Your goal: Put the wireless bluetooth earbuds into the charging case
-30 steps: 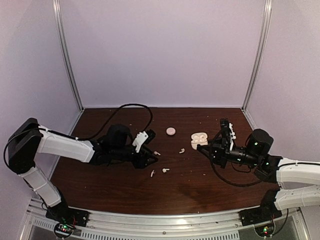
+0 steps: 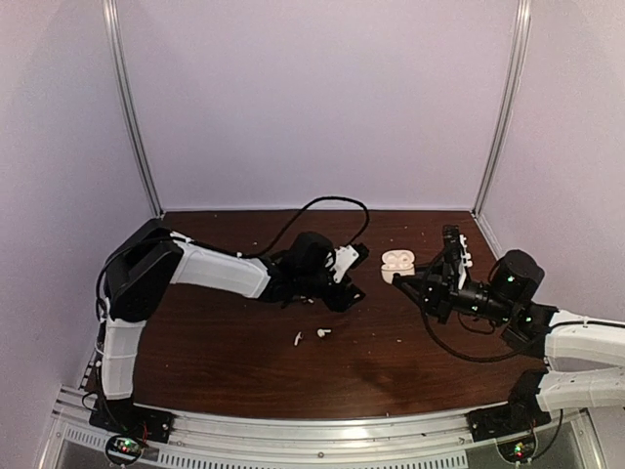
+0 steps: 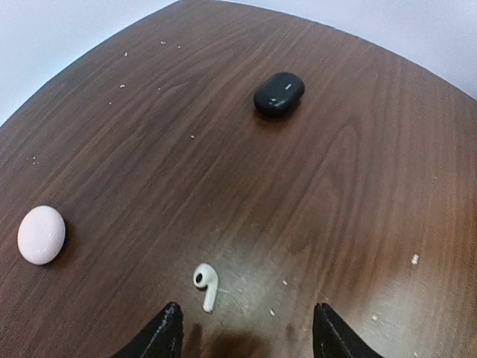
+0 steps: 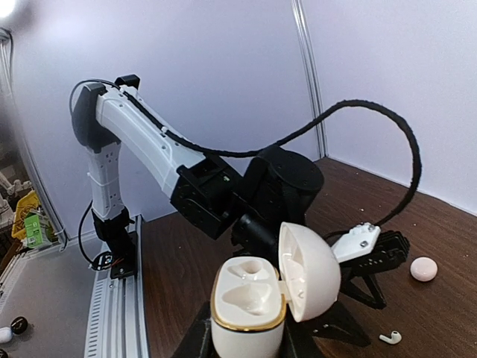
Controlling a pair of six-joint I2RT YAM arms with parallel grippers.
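My right gripper is shut on the white charging case (image 4: 249, 328), whose lid (image 4: 308, 272) stands open and whose two wells look empty. Left of the case in the top view, my left gripper (image 2: 354, 278) hovers over the table. In its own wrist view, the left gripper is open, and nothing shows between its fingers. A white earbud (image 3: 206, 286) lies on the wood ahead of the left fingertips. Farther toward the front lie another white earbud (image 2: 323, 332) and a small white piece (image 2: 298, 338), perhaps also an earbud.
A pale round object (image 3: 42, 235) and a black rounded case (image 3: 279, 95) lie on the table around the left gripper. The left arm's cable (image 4: 365, 104) loops above its wrist. The front of the dark table (image 2: 283, 376) is otherwise free.
The left gripper has swung right, from the front earbuds, and now covers the pale round object and earbud in the top view. The right gripper and case have shifted slightly right and back.
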